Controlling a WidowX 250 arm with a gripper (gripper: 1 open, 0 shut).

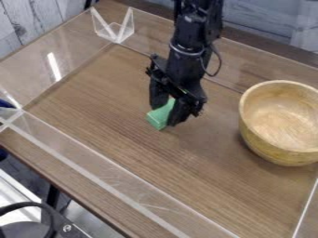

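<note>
My black gripper is lowered onto a small green block in the middle of the wooden table. Its fingers hide most of the block, leaving part showing at the lower left. Whether they are closed on it is unclear.
A large tan wooden bowl stands at the right, near the gripper. A clear plastic object sits at the back left. A black cable lies at the lower left corner. The front of the table is clear.
</note>
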